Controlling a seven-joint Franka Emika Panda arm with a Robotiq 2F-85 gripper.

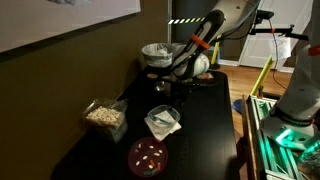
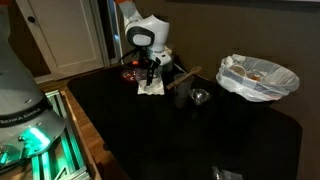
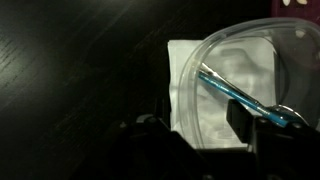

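Note:
My gripper is open, its two fingers dark and spread apart at the bottom of the wrist view. A clear plastic bowl fills the right of that view, and the right finger overlaps its inside. A spoon with a blue handle lies in the bowl, its metal end partly covered by the fingers. Beneath the bowl lies a white napkin. From exterior view 1, the bowl stands mid-table, with the gripper just behind and above it. Whether a finger touches the bowl cannot be told.
A red dish with small pieces in it sits near the bowl. By the wall stands a clear container of pale bits. A white-lined basket, a dark cup and a metal cup occupy the other end.

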